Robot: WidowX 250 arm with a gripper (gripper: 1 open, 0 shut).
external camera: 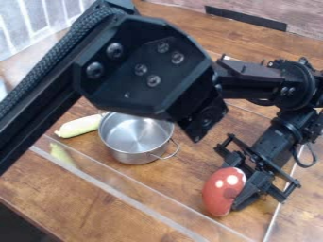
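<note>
My gripper [243,181] is low at the right of the camera view, shut on a red, shiny, rounded object [222,192] with pale highlights, held close to the wooden table. A steel pot [132,139] with a side handle sits left of it, apart from the gripper and partly under the dark arm structure. A pale yellow-green corn cob [78,125] lies left of the pot.
The dark arm [139,66] crosses the upper middle and hides much of the table behind it. Clear strips run along the lower part of the table [101,213]. Bare wood shows at lower left and top right.
</note>
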